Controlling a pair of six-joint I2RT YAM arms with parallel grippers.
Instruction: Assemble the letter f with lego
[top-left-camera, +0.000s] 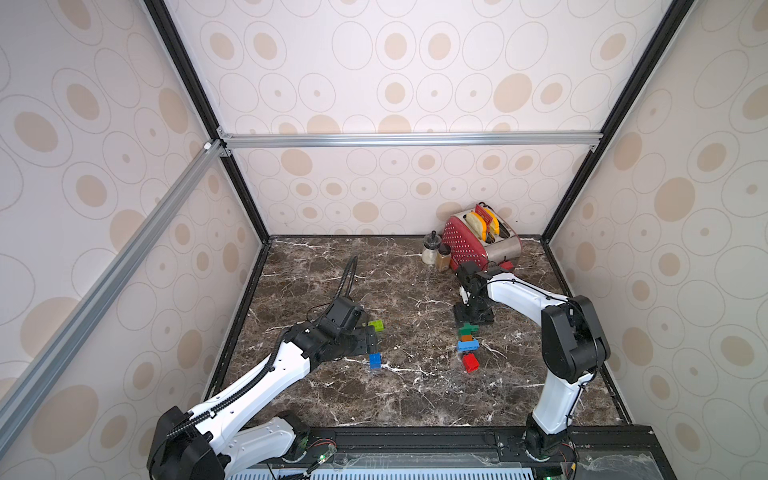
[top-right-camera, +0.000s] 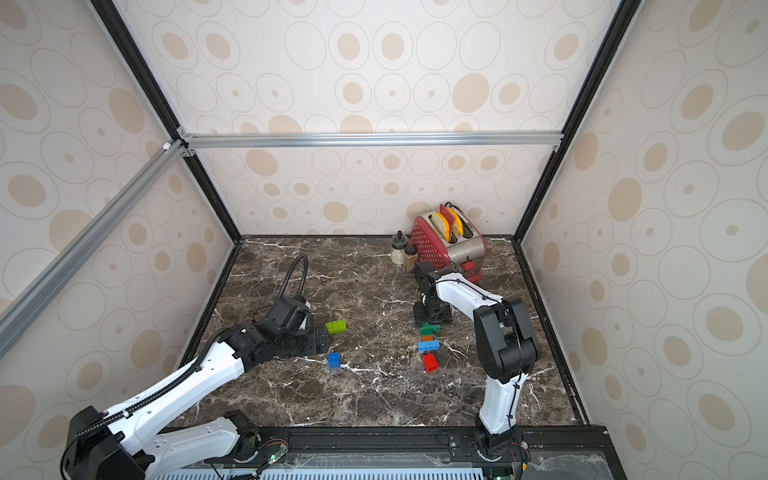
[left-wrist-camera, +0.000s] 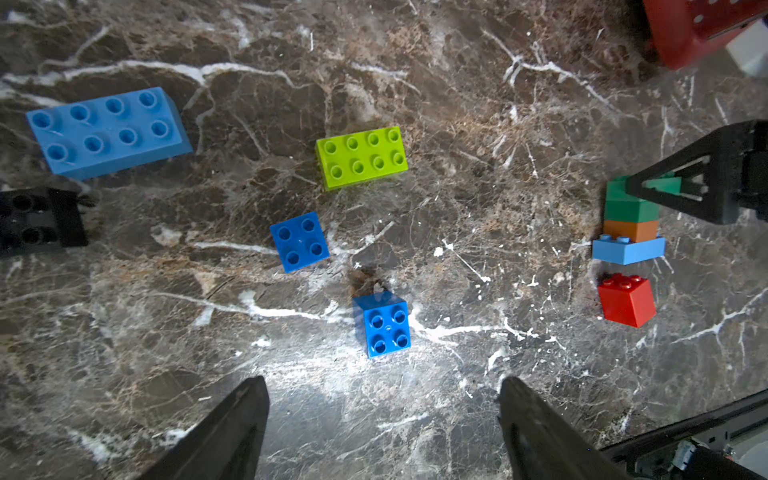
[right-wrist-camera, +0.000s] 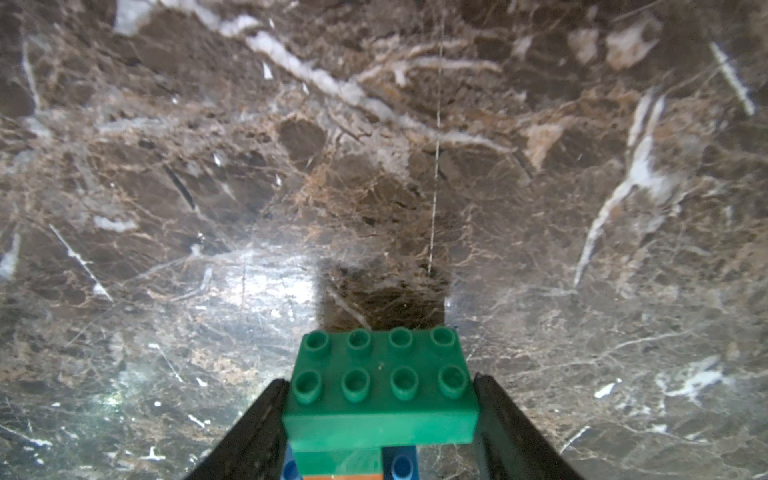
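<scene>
My right gripper is shut on a long green brick (right-wrist-camera: 376, 408), its fingers against both short ends. Below that brick are a smaller green one (left-wrist-camera: 628, 209), an orange brick (left-wrist-camera: 632, 230) and a light-blue crossbar brick (left-wrist-camera: 628, 249), in line as one stack. A red brick (left-wrist-camera: 626, 300) sits just past the light-blue brick with a narrow gap visible between them. My left gripper is open over the table, nothing between its fingers. Two dark-blue bricks (left-wrist-camera: 300, 240) and a lime-green brick (left-wrist-camera: 361, 156) lie loose in the left wrist view.
A larger light-blue brick (left-wrist-camera: 112, 132) and a black brick (left-wrist-camera: 40, 220) lie farther left. The red toaster (top-left-camera: 480, 236) and two jars (top-left-camera: 432, 248) stand at the back. Bare marble lies between the loose bricks and the stack.
</scene>
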